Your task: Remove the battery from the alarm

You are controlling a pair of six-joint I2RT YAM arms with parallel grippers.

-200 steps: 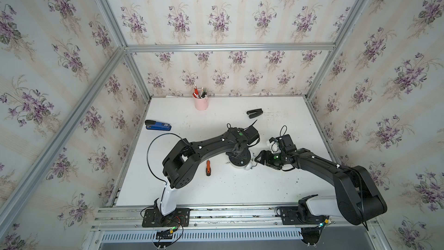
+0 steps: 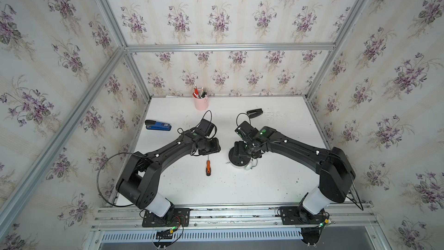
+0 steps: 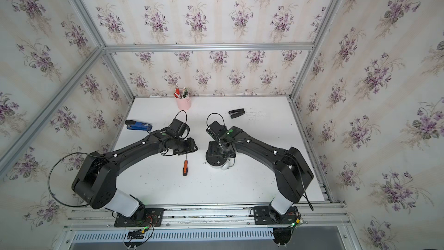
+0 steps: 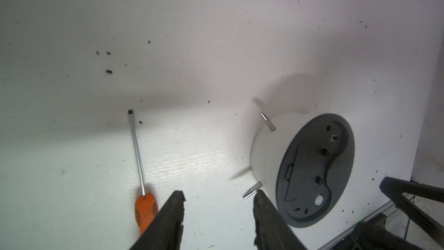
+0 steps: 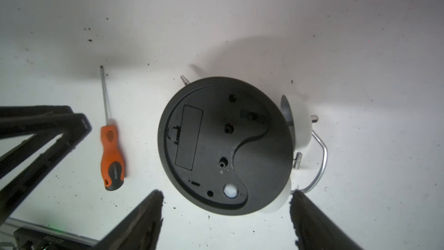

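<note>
The white alarm clock point(image 5: 272, 157) lies face down on the table, its dark back upward. Its battery cover point(image 5: 189, 137) looks closed, with a latch point(image 5: 174, 134) on its left side; any battery beneath is hidden. In the right wrist view my right gripper is over the clock, fingers spread wide and nothing between them. My left gripper hovers left of the clock, also open and empty, above the table near the screwdriver. An orange-handled screwdriver point(image 5: 112, 157) lies flat to the clock's left, blade pointing away.
A pink cup of pens point(image 2: 201, 102) stands at the back. A blue stapler point(image 2: 157, 125) lies at the back left, a black stapler point(image 2: 254, 113) behind the clock. Bare table extends right and in front. Both arms are close together around the clock.
My left arm has drawn back leftward from over the clock. My right arm has swung in from the right to above the clock. The clock and screwdriver have stayed in place.
</note>
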